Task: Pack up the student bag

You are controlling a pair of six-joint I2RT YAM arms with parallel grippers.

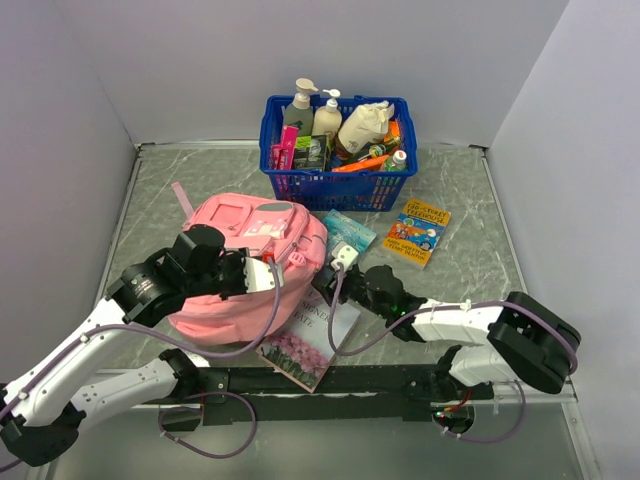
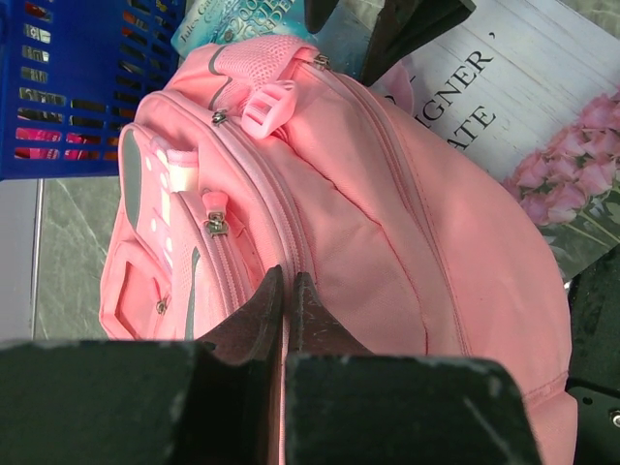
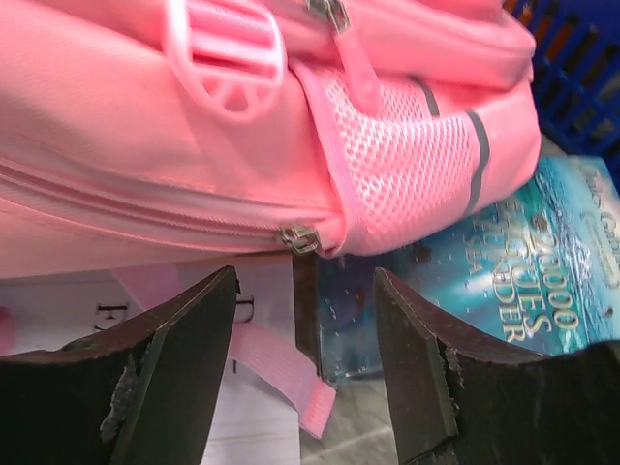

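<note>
A pink backpack (image 1: 215, 320) lies on its back or side at centre-left. My left gripper is shut on its fabric along the main zipper band. My right gripper is part open at the bag's right end, its fingertips just short of a zipper pull (image 3: 298, 237), a loose pink strap end seen between them. Beside the bag lie a book with pink flowers (image 1: 300, 350), a teal book (image 3: 504, 271) and a yellow treehouse book (image 1: 418, 233).
A blue basket (image 1: 340, 190) full of bottles, pens and other items stands at the back. Grey counter is clear at the far left and right. White walls border the sides and back.
</note>
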